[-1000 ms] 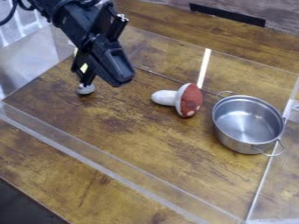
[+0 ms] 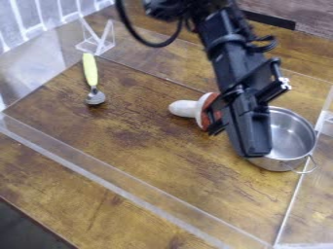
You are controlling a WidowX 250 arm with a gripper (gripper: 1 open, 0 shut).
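Observation:
The black gripper [image 2: 250, 131] hangs over the left part of a steel pot [image 2: 289, 150] on the right of the camera view, its fingers close together with nothing seen between them. A white toy mushroom [image 2: 186, 108] with a red cap lies just left of the gripper, its cap largely hidden behind the arm. A utensil with a pale yellow handle [image 2: 90, 70] and metal head lies on the wooden surface at the upper left.
Clear plastic walls border the wooden work surface [image 2: 117, 146]. The middle and lower left of the surface are bare.
The arm has swung from the upper left to the right, down over the pot, uncovering the yellow-handled utensil and partly hiding the mushroom and pot.

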